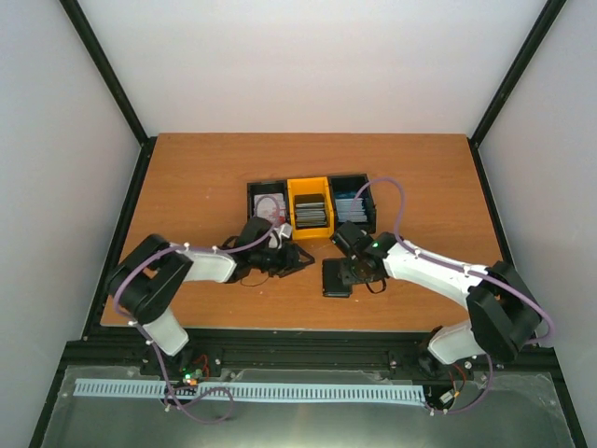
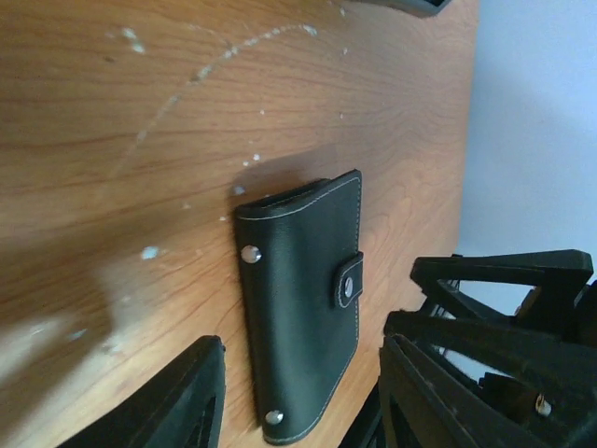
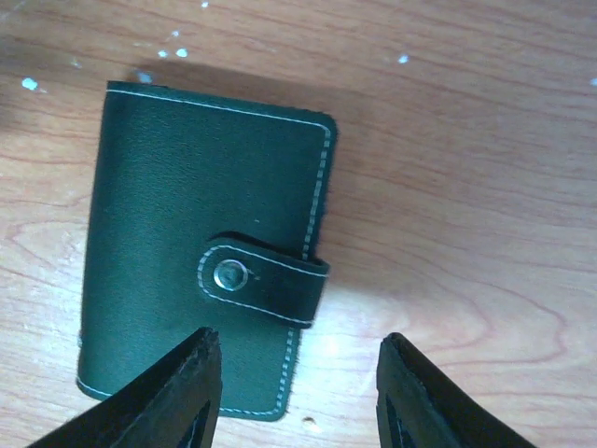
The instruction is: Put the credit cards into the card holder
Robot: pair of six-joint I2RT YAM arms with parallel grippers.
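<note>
A dark card holder with a snap strap lies closed on the wooden table near its front middle. My left gripper is just to its left, fingers apart and empty; in the left wrist view the holder shows beyond the fingertips. Over the holder's right side is my right gripper, also open with nothing held. The right wrist view shows the holder's snap strap ahead of the spread fingers. Cards stand in a yellow bin and the black bins beside it.
Behind the arms, the left black bin holds white and red cards, partly covered by the left arm's cable. Bluish cards fill the right black bin. Bare table lies at the back and both sides.
</note>
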